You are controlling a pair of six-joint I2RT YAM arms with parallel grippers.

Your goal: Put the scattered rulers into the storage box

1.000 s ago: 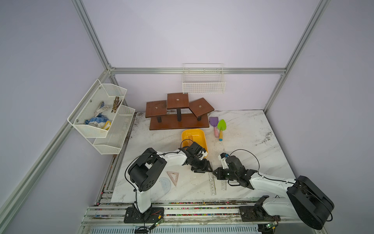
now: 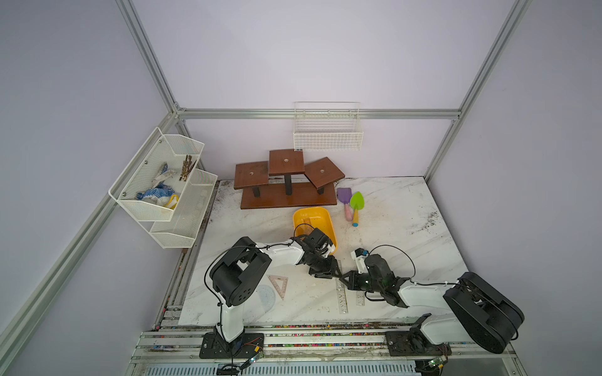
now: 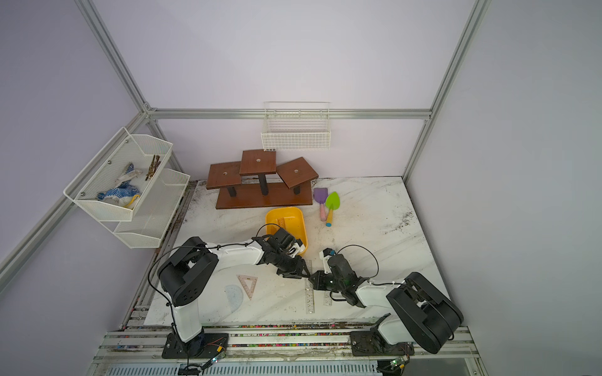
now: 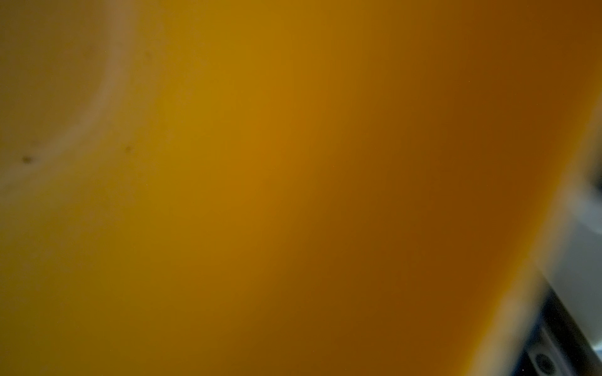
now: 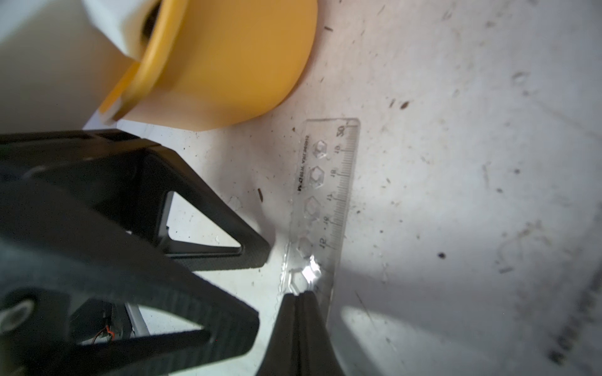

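A long clear ruler (image 5: 323, 200) lies flat on the table. Its lower part is hidden behind my right gripper, whose fingers are pressed together with nothing between them; the ruler stays outside them. My left gripper comes in from the side, its two fingers spread apart and empty, tips close to the ruler's edge. The yellow storage box (image 2: 323, 216) stands behind, partly covered by the left arm. A shorter clear ruler (image 2: 360, 299) lies under the right arm. A set square (image 2: 277, 285) and a round-edged protractor (image 2: 266, 298) rest at the left.
Behind the box is a brown three-platform stand (image 2: 288, 195). Purple (image 2: 344, 195) and green (image 2: 356, 200) toy shovels lie to its right. Bare table extends on the right side. The two grippers are very near each other. Box wall fills most of the left wrist view.
My right gripper has shifted slightly left toward the left one, still shut.
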